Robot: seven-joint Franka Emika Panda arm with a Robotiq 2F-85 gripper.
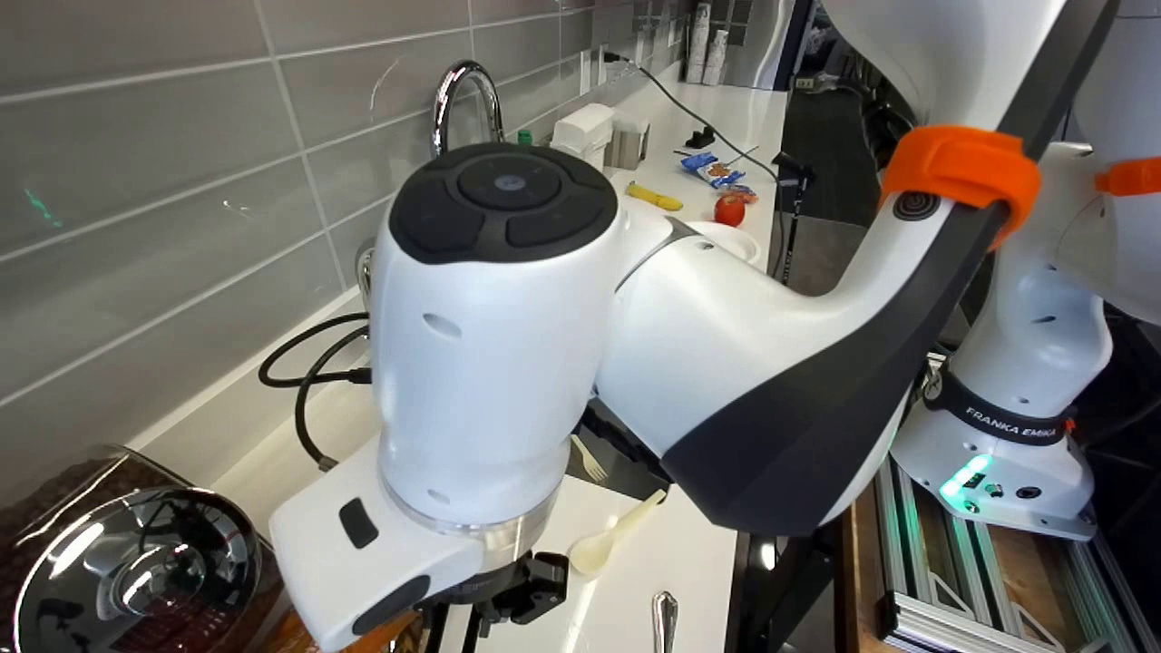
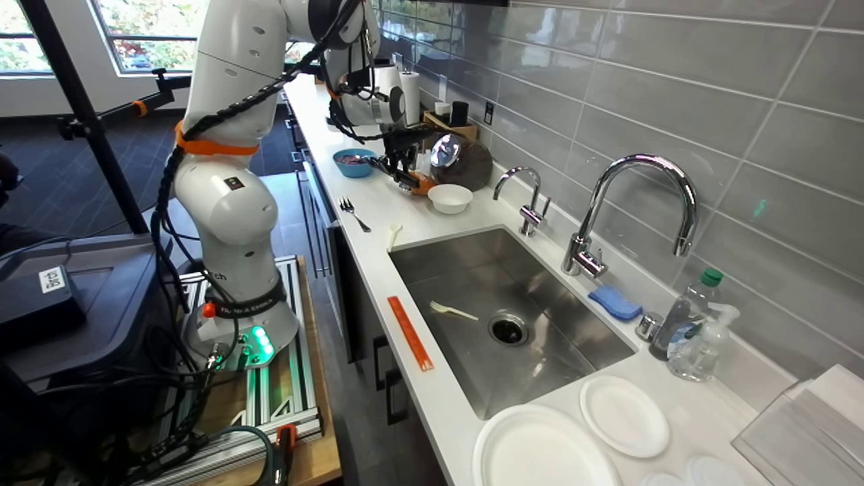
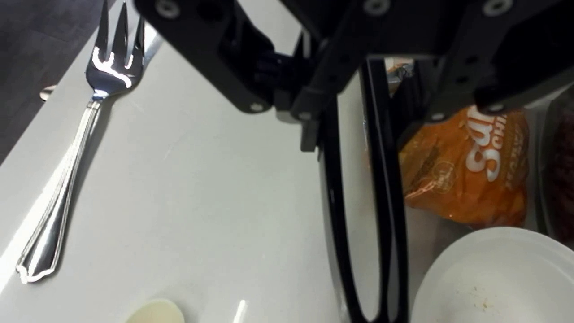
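Note:
A pair of black tongs (image 3: 334,199) is squeezed in my gripper, its two long arms running down the wrist view and meeting near the bottom edge. The far ends of the tongs are hidden behind the gripper. Right of the tongs in the wrist view lies an orange chip bag (image 3: 468,167), with a white bowl (image 3: 500,280) below it. In exterior view 2 the gripper (image 2: 401,169) stands beside a blue bowl (image 2: 354,165) and near the white bowl (image 2: 450,198). Exterior view 1 shows only part of the gripper, below the hand.
A silver fork (image 3: 75,156) lies on the counter left of the tongs. A pale spoon (image 1: 596,550) rests by the sink (image 2: 494,324). The glass-lidded jar (image 1: 141,577) stands against the wall side. Bare counter lies between fork and tongs.

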